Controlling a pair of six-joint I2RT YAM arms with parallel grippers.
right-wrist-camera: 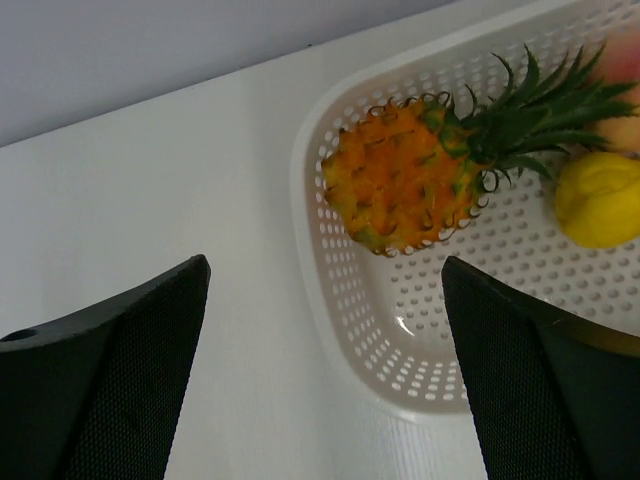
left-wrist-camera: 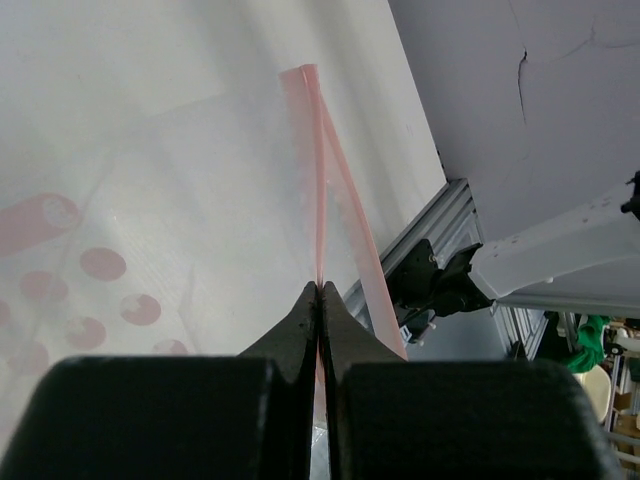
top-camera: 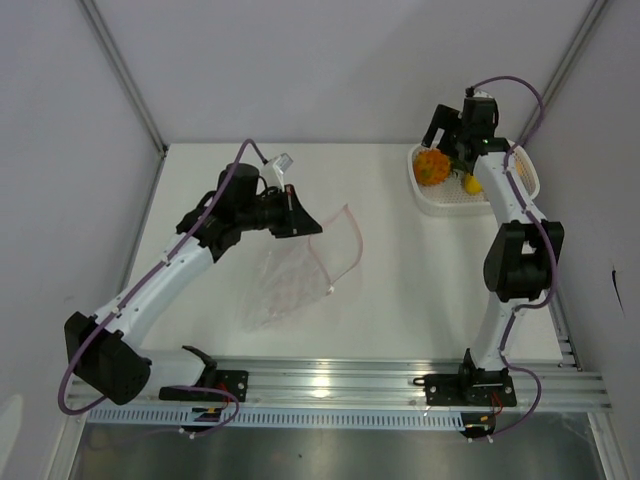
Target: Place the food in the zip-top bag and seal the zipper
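The translucent zip top bag point(top-camera: 290, 280) with pink edges lies on the white table. My left gripper point(top-camera: 312, 228) is shut on its pink zipper edge point(left-wrist-camera: 318, 160), as the left wrist view shows. At the top right, my right gripper point(top-camera: 438, 128) is open above the white basket point(top-camera: 450, 205). In the right wrist view, a pineapple point(right-wrist-camera: 395, 175) with a green crown and a yellow fruit point(right-wrist-camera: 600, 200) sit between and beyond its fingers in the basket, with a pink-orange fruit point(right-wrist-camera: 620, 90) partly visible behind them.
The table's middle point(top-camera: 400, 280) between bag and basket is clear. Grey walls border the table at back and sides, and metal rails run along its front.
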